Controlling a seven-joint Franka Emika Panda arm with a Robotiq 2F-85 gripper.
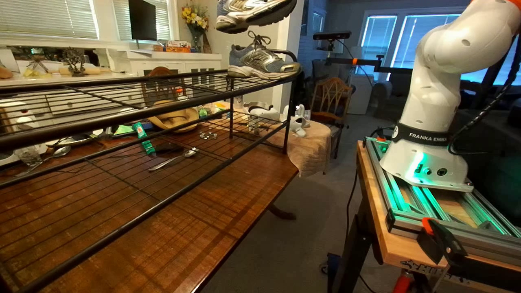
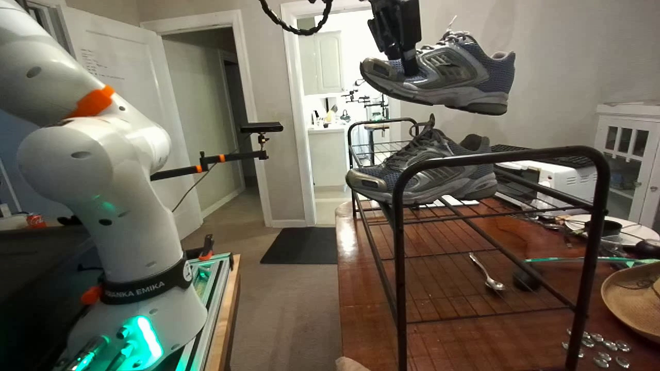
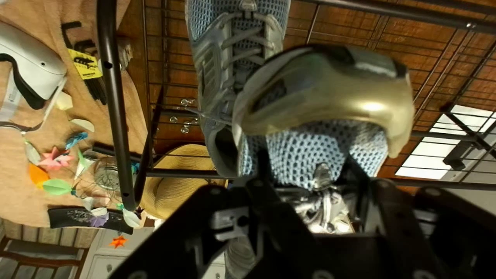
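Note:
A grey-blue running shoe hangs in the air with my gripper shut on its front part, near the toe. In the wrist view the held shoe's toe fills the middle, and the fingers press into the blue mesh from both sides. The matching shoe rests on the top shelf of the black wire rack, at one end. In exterior view 2 the held shoe is above the resting one, with a gap between them. Only the held shoe's lower part shows in exterior view 1.
The rack stands on a wooden table; its top shelf is bare beyond the resting shoe. On the table lie a spoon, a straw hat and several glass beads. A white headset lies on a cloth-covered surface beyond the rack's end.

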